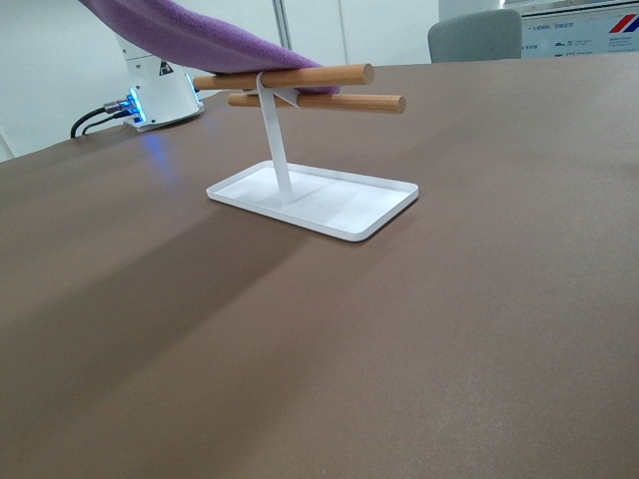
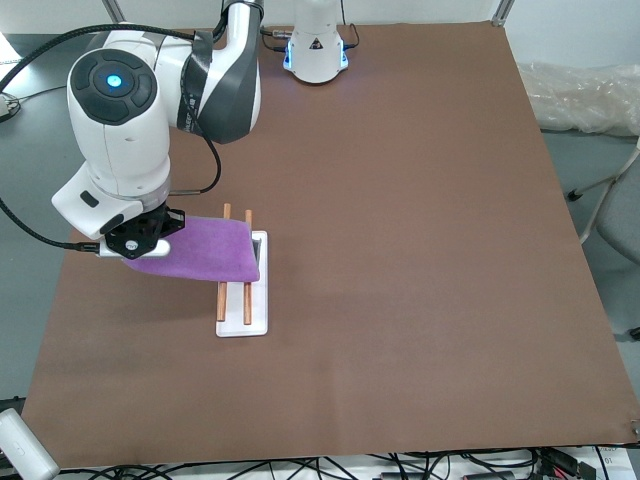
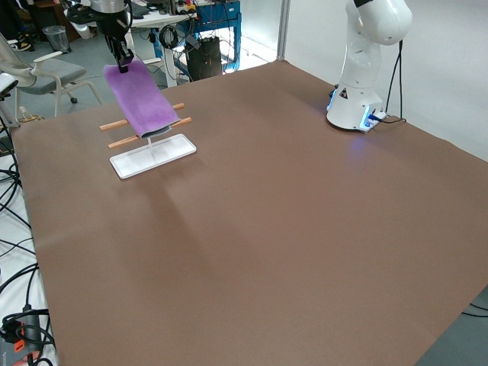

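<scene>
A purple towel (image 2: 200,250) (image 1: 210,40) (image 3: 141,99) is draped across a white stand with two wooden bars (image 2: 248,310) (image 1: 329,103) (image 3: 122,142); its far end rises to the gripper (image 2: 140,238) (image 3: 122,65), whose fingers appear closed on the cloth's raised end in the right view. In the top view the towel rests on the bars and rises toward the upper left. The stand's white base (image 2: 232,328) (image 1: 349,205) (image 3: 152,158) rests on the brown table.
The brown table (image 2: 420,250) (image 3: 274,244) is mostly clear. The robot's own white base (image 2: 312,55) (image 1: 165,100) (image 3: 351,107) with cables stands at its edge. Cables run along the near edge in the left view.
</scene>
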